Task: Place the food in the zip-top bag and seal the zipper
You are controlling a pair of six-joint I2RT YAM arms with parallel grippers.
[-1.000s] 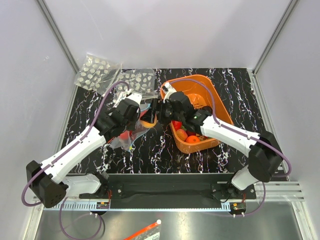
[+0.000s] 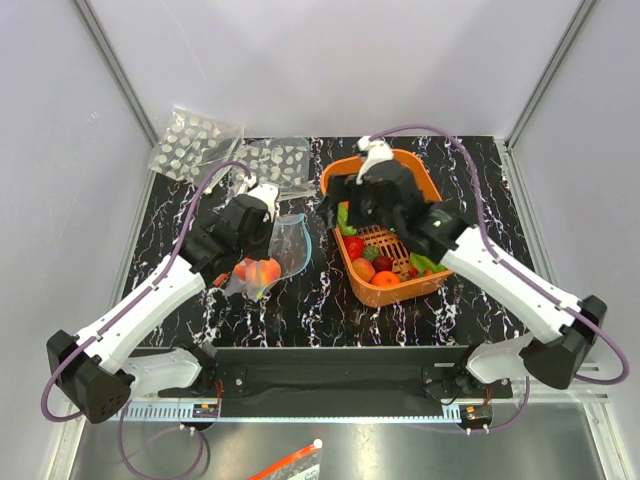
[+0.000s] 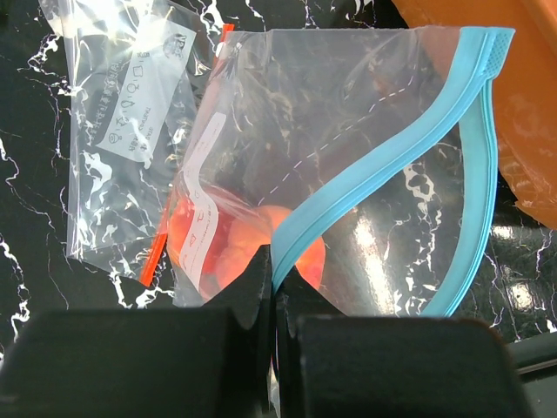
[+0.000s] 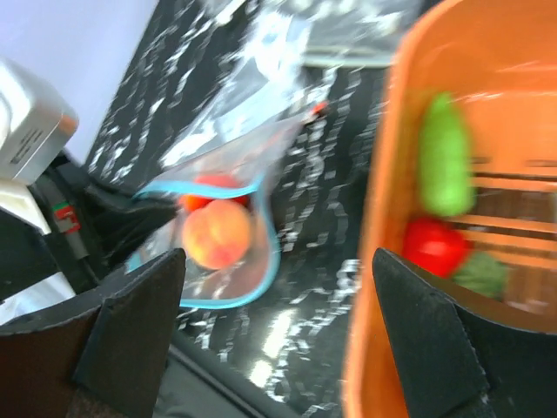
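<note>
The clear zip bag (image 3: 365, 78) has a light-blue zipper rim, and its mouth gapes. My left gripper is shut on one side of that rim. Inside the bag lie an orange-yellow peach (image 4: 218, 233) and a red food piece (image 4: 219, 181), partly hidden behind it. From above, the left arm covers part of the bag. My right gripper is open and empty, above the gap between bag and orange basket (image 4: 374, 261). That basket holds a green pepper-like piece (image 4: 445, 157), a red piece (image 4: 435, 246) and other food.
Flat, empty clear bags (image 2: 275, 160) lie at the back left of the dark marbled table. Another clear packet with a red-orange strip (image 3: 155, 248) is beside the open bag. Bare marbled surface (image 2: 320, 320) shows in front of the bag and basket.
The right gripper held the peach at the bag's mouth; it has let go, and the peach is in the bag. The right arm has since moved up and right towards the basket.
</note>
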